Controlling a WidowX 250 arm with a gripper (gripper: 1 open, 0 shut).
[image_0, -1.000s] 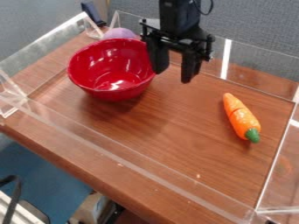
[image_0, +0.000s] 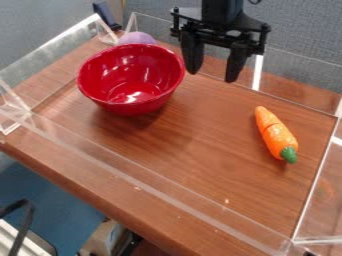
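Observation:
My black gripper (image_0: 214, 62) hangs over the back of the wooden tray, open, its two fingers apart with nothing visible between them. A red bowl (image_0: 130, 85) sits at the left, below and left of the gripper. An orange toy carrot (image_0: 273, 130) with a green tip lies on the right. A purple round object (image_0: 135, 38) is partly hidden behind the bowl.
Clear plastic walls (image_0: 160, 197) edge the wooden surface (image_0: 171, 160). The front and middle of the surface are bare. A grey padded backdrop stands behind.
The gripper has risen and shifted slightly to the right, and its fingers appear farther apart. The bowl and carrot have not moved.

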